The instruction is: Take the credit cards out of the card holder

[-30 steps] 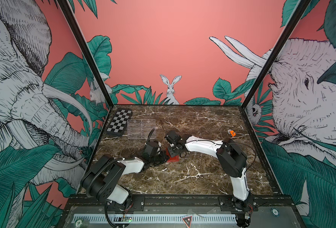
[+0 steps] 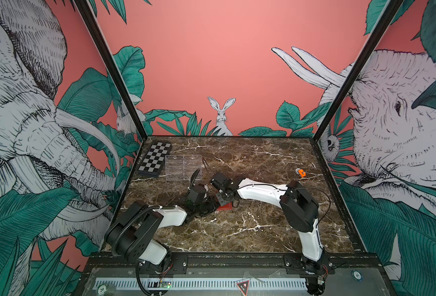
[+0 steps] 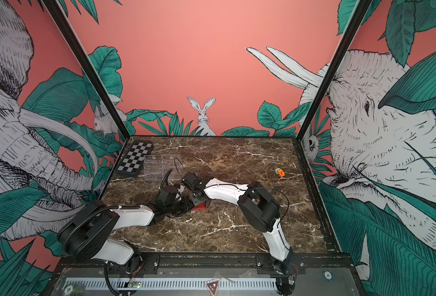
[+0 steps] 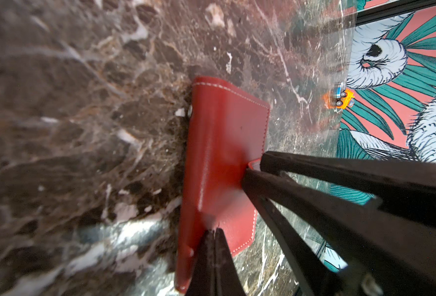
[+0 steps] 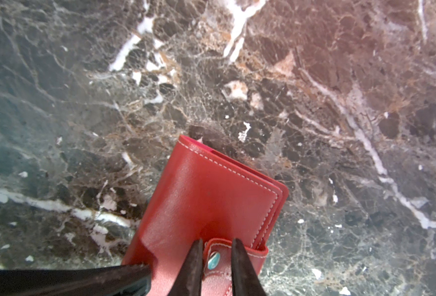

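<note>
The red card holder (image 5: pixel 213 192) lies closed on the marble table, its strap (image 5: pixel 220 264) with a metal snap across the front edge. No cards show. My right gripper stands part open, its two fingers on either side of the strap's snap end. In the left wrist view, its dark fingers (image 4: pixel 297 187) reach over the holder's edge from the right. My left gripper is shut, tips against the holder's cover near the spine; whether anything thin is pinched cannot be seen. From above, both grippers mostly cover the holder (image 2: pixel 224 206).
A clear divided tray (image 2: pixel 183 167) and a checkered board (image 2: pixel 154 158) stand at the back left. A small orange toy car (image 2: pixel 301 172) sits at the right. The table's right and front middle are otherwise free.
The right arm has shifted slightly to the left and its gripper covers more of the card holder. The left arm stays nearly still.
</note>
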